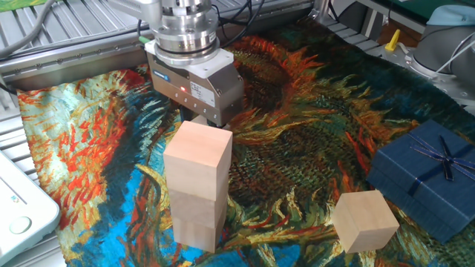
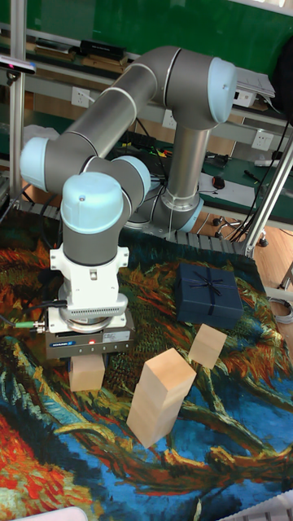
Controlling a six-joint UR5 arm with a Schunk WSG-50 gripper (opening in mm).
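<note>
A wooden block sits on the painted cloth directly under my gripper in exterior view 3. The gripper body points straight down, low over that block. In exterior view 2 my gripper is just behind a tower of wooden blocks, which hides most of the block below it and the fingertips. Whether the fingers are closed on the block cannot be made out. The tower stands upright and apart from the gripper. A single wooden block rests on the cloth to its right.
A dark blue gift box with a ribbon lies at the right, near the single block. A white device is at the left edge in exterior view 2. Open cloth stretches between tower and box.
</note>
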